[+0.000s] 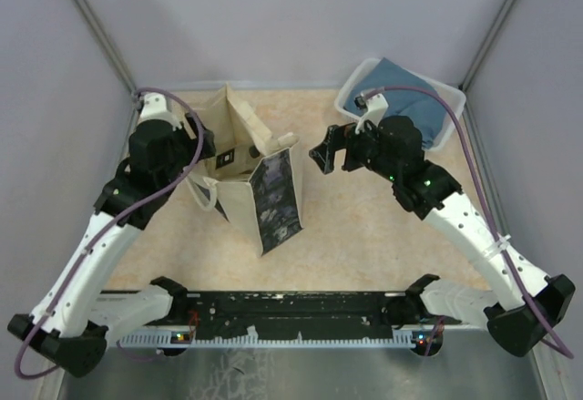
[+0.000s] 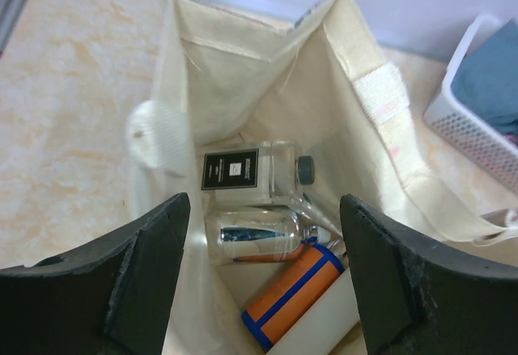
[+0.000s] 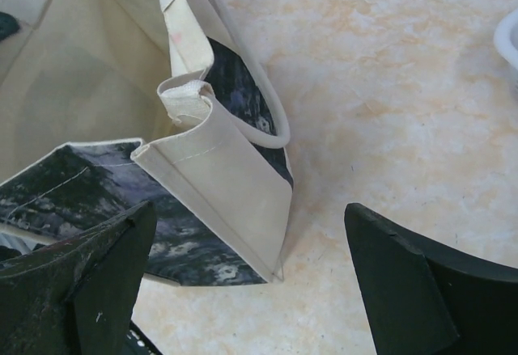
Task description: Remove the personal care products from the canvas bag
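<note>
The canvas bag (image 1: 239, 207) stands open left of the table's middle. Inside it, in the left wrist view, lie a clear bottle with a black label (image 2: 231, 169), a second clear bottle (image 2: 257, 234), an orange-and-blue tube (image 2: 293, 297) and a white item (image 2: 325, 323). My left gripper (image 1: 202, 138) is over the bag's left rim, its fingers (image 2: 154, 250) apart with nothing held; the bag's left wall shows between them. Right of the bag, my right gripper (image 1: 331, 152) stands open and empty, facing the bag's dark printed side (image 3: 174, 238).
A white basket (image 1: 453, 97) holding a blue cloth (image 1: 396, 99) sits at the back right. Bag flaps and a handle loop (image 3: 271, 128) stick out around the opening. Bare table (image 1: 364, 236) lies right of the bag.
</note>
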